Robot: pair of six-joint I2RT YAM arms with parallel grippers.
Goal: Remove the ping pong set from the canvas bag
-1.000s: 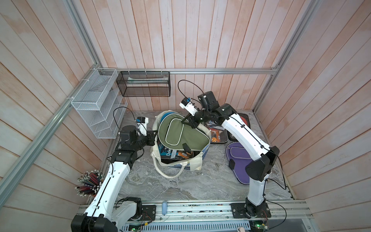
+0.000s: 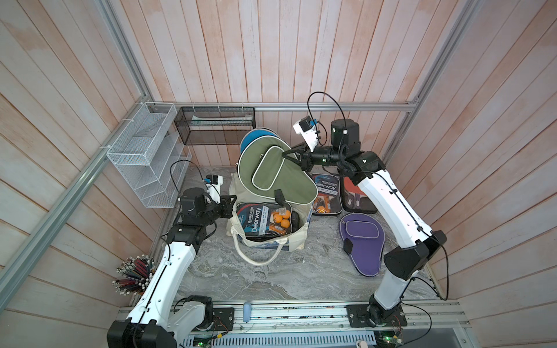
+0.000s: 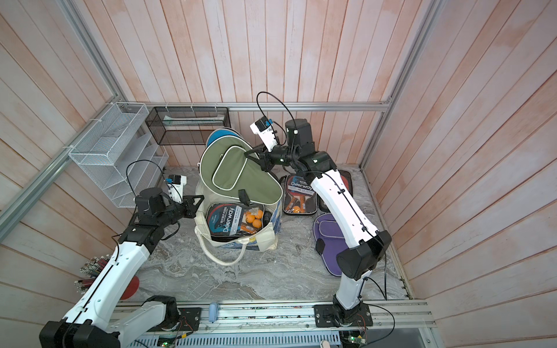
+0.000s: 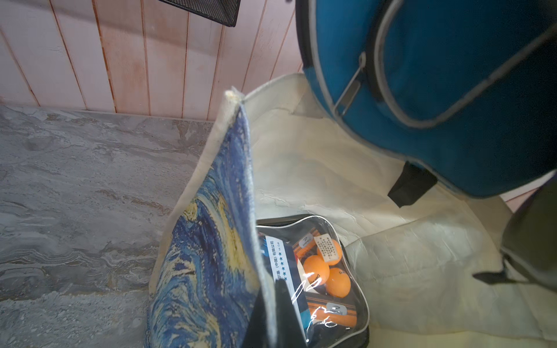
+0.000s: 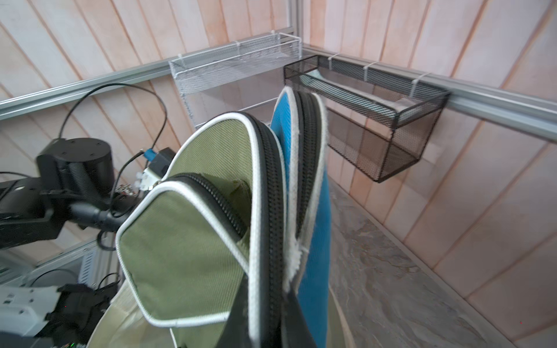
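Note:
The canvas bag (image 2: 297, 236) stands upright, its blue swirl print facing the left wrist view. My left gripper is shut on the bag's side rim, one dark finger on each side of the cloth. My right gripper (image 2: 288, 154) is closed around the edge of a green paddle-shaped case (image 2: 296, 179), raised over the bag's back. A blue case (image 5: 316, 249) lies flat against the green one and is up with it; whether the fingers pinch it too, I cannot tell. In the bag lies a clear-fronted Deerway set (image 2: 255, 220) with orange balls.
Two more cases, a Deerway set (image 2: 326, 194) and a red-and-black one (image 2: 355, 197), lie behind right. A purple case (image 2: 362, 243) lies at the right. A black wire basket (image 2: 214, 124) and white racks (image 2: 142, 142) hang at the back left. The front table is clear.
My right gripper has risen and moved back and right, lifting the green case with the blue one behind it. The Deerway set inside the bag is now uncovered. The left arm stays still.

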